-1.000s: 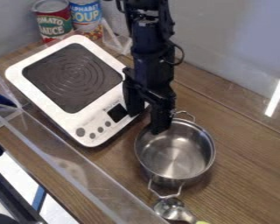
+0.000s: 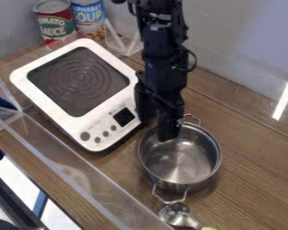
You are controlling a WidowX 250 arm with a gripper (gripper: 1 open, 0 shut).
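Observation:
My black gripper (image 2: pixel 158 117) hangs at the upper rim of a steel pot (image 2: pixel 183 163), its fingers reaching down to the rim and partly into the pot; I cannot make out from this view what is between them. Left of the pot sits a white hot plate (image 2: pixel 51 96) with a dark ringed top and a small control panel with buttons.
A metal spoon (image 2: pixel 176 214) lies below the pot. Tomato sauce (image 2: pixel 55 24) and soup (image 2: pixel 89 16) cans stand at the back left. Clear plastic edging runs along the left. Bare wooden counter (image 2: pixel 248 171) is free on the right.

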